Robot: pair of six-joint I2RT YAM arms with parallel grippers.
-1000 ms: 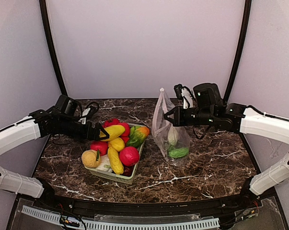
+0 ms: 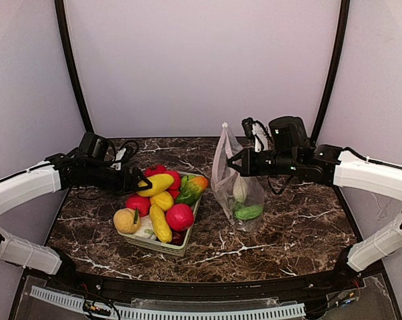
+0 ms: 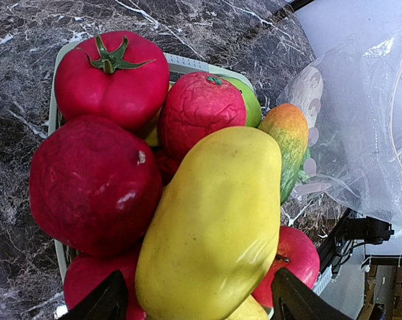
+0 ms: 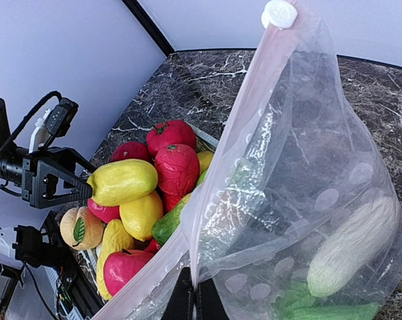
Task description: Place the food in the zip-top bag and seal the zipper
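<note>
My left gripper (image 2: 137, 179) is part open around the end of a yellow oblong fruit (image 3: 207, 220) lying atop the food in a pale green basket (image 2: 167, 248); whether both fingers touch it I cannot tell. My right gripper is shut on the rim of the clear zip top bag (image 4: 287, 167), holding it up with its white slider (image 4: 279, 13) at the top. A pale elongated vegetable (image 4: 351, 247) and a green one (image 2: 249, 212) are inside the bag.
The basket also holds tomatoes, a mango (image 2: 194, 190), a peach (image 2: 126, 221) and several other pieces, right beside the bag. Free marble tabletop (image 2: 281, 247) lies at the front right and along the back.
My left gripper has shifted very slightly at the yellow fruit. The right arm and the bag look unchanged.
</note>
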